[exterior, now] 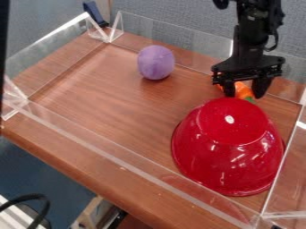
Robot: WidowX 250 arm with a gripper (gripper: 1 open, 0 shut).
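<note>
The black arm hangs from the top right, its gripper (pixel 245 86) low over the orange carrot (pixel 241 91), with fingers on either side of it and partly covering it. Whether the fingers touch the carrot or are closed on it is unclear. A large red upturned bowl (pixel 225 148) sits just in front of them. A purple oval object (pixel 156 63) lies at the back, left of the gripper.
Clear low walls (pixel 120 179) border the wooden work surface (pixel 96 107). The left and middle of the surface are open. A black cable (pixel 39 201) shows at the lower left, outside the tray.
</note>
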